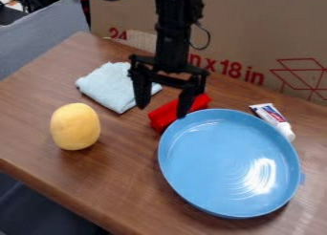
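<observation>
My black gripper (163, 101) hangs open over the middle of the table, its two fingers apart above and beside a red object (175, 115), which lies behind the blue plate. Whether a finger touches it I cannot tell. The blue plate (228, 172) fills the right front of the table. Left of my gripper lies a folded light blue cloth (110, 85). A yellow rounded object (75, 126) stands at the left front.
A white toothpaste tube (272, 120) lies behind the plate at the right. A cardboard box (262, 48) closes off the back of the wooden table (102, 191). Bare wood shows around the yellow object.
</observation>
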